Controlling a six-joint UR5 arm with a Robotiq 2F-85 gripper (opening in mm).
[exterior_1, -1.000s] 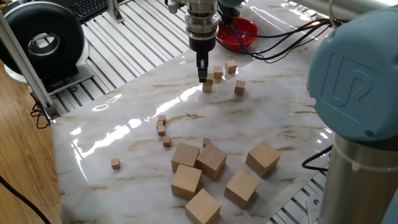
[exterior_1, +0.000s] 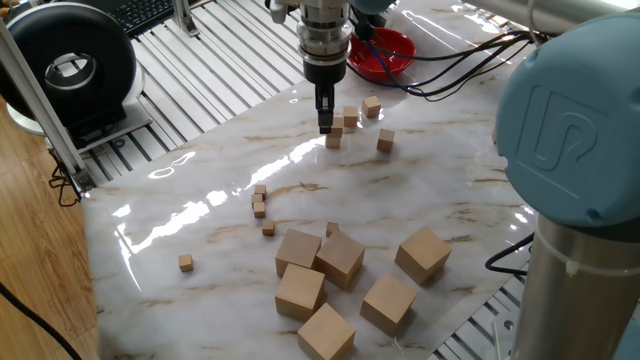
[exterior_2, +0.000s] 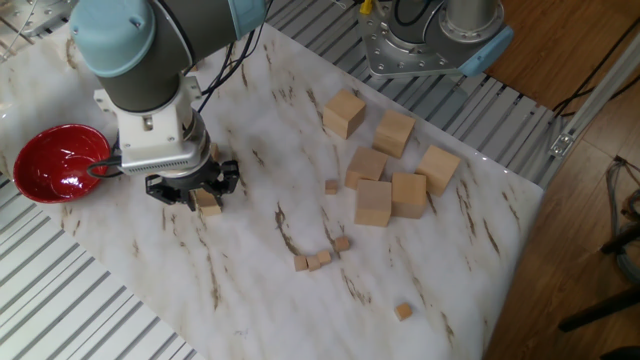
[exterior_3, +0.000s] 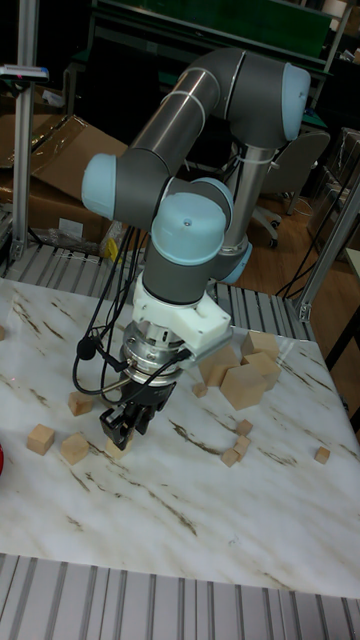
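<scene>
My gripper (exterior_1: 326, 128) is low over the table at the far side, pointing down. In exterior view 2 its black fingers (exterior_2: 229, 177) stand apart, so it looks open. A medium wooden cube (exterior_2: 208, 204) sits at the fingertips, partly covered by them; whether they touch it cannot be told. Exterior view 1 shows that cube (exterior_1: 334, 140) on the tabletop just beside the fingers. Near it are three similar cubes, one close behind (exterior_1: 350, 117), another farther back (exterior_1: 372, 106) and one to the right (exterior_1: 385, 141).
A red bowl (exterior_1: 381, 55) stands behind the medium cubes. Several large wooden cubes (exterior_1: 422, 255) cluster at the near side. Small cubes (exterior_1: 259, 210) form a short row mid-table, with a lone small cube (exterior_1: 186, 263) to the left. Cables hang by the arm.
</scene>
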